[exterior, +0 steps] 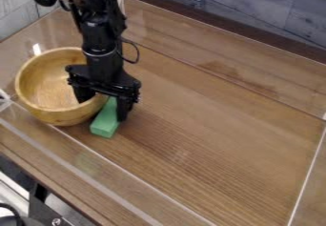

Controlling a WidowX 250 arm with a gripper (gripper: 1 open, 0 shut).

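The black gripper (102,94) reaches down from the top left, open, its fingers over a green block (107,123) lying on the wooden table (216,106). The block's upper end is partly hidden by the fingers. A yellow-tan bowl (38,82) sits just left of the block, its right part behind the gripper.
The table is clear to the right and in front. A dark edge with cables shows at the bottom left corner, and some white objects are at the left edge.
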